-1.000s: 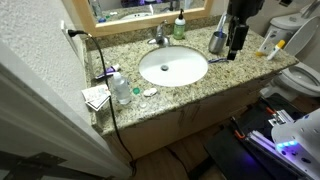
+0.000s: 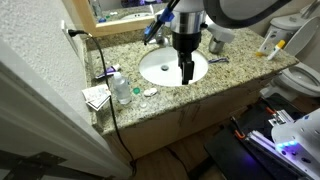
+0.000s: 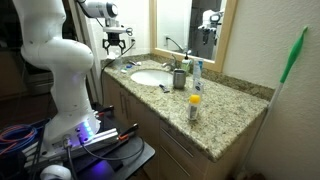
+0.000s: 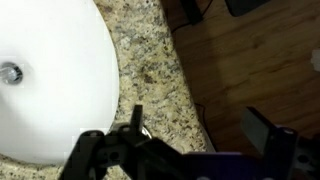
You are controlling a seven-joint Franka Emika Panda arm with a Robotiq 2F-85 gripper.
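Note:
My gripper (image 2: pixel 187 72) hangs pointing down over the front part of the white sink (image 2: pixel 157 72) in exterior view 1. In the wrist view the gripper stands open, its dark fingers far apart with nothing between them. Beneath them are the speckled counter edge (image 4: pixel 160 75) and the dark wooden floor (image 4: pixel 240 75). The sink (image 4: pixel 45 90) fills the left of that view. A small object on the counter is partly hidden by the left finger. In exterior view 2 the gripper (image 3: pixel 117 44) is at upper left, small and hard to make out.
A clear bottle (image 2: pixel 122 90), papers (image 2: pixel 97 96) and small items lie left of the sink. To its right are a metal cup (image 2: pixel 216 44) and a blue-handled item (image 2: pixel 219 61). A yellow-capped bottle (image 3: pixel 194 108) stands near the counter's front. The faucet (image 3: pixel 172 61) rises behind the sink.
Over the last second my gripper has swung left and lower in exterior view 1, from the counter's right part to above the sink.

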